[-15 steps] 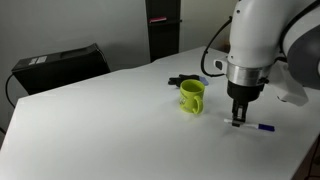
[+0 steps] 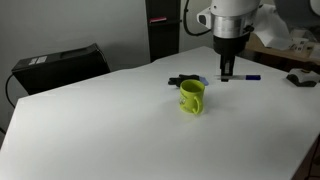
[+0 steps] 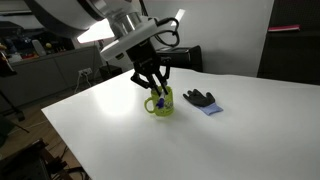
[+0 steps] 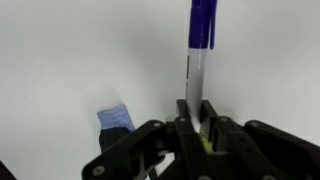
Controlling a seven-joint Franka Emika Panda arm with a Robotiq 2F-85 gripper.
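A pen with a clear barrel and a dark blue cap (image 4: 202, 22) is pinched in my gripper, which is shut on its barrel. In exterior view 1 the pen (image 2: 240, 77) lies roughly level across the fingertips, cap end to the right, held above the white table. The yellow-green mug (image 2: 192, 96) stands upright on the table, just left of the gripper in that view. From exterior view 2, the gripper (image 3: 160, 88) overlaps the mug (image 3: 151, 105) in the line of sight. Most of the mug is hidden behind the fingers in the wrist view.
Black gloves or cloth (image 3: 201, 99) with a blue-grey patch (image 3: 211, 109) lie beside the mug. A black case (image 2: 60, 72) sits at the table's far left. Much of the white table (image 2: 110, 125) is bare.
My gripper has risen from near the tabletop, carrying the pen upward and slightly left in exterior view 1. The mug has stayed put.
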